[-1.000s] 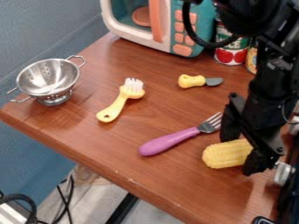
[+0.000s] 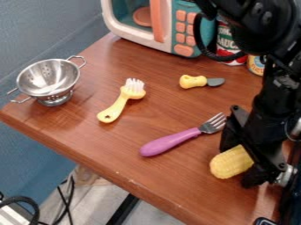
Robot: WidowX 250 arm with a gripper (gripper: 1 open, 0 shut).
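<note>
My black gripper (image 2: 252, 151) is low at the right side of the wooden table, pointing down with its fingers around a yellow toy corn cob (image 2: 231, 163). The corn's left end sticks out toward the viewer's left; the rest is hidden by the gripper. A purple-handled fork (image 2: 171, 142) lies just left of it, tines toward the upper right.
A yellow brush (image 2: 114, 108), a steel colander (image 2: 48, 78) and a small yellow-handled utensil (image 2: 193, 81) lie on the table (image 2: 118, 145). A toy microwave (image 2: 150, 26) and cans (image 2: 227, 42) stand at the back. The middle is fairly clear.
The gripper and the corn have shifted slightly rightward, and the corn has turned a little more steeply. The other objects have not moved.
</note>
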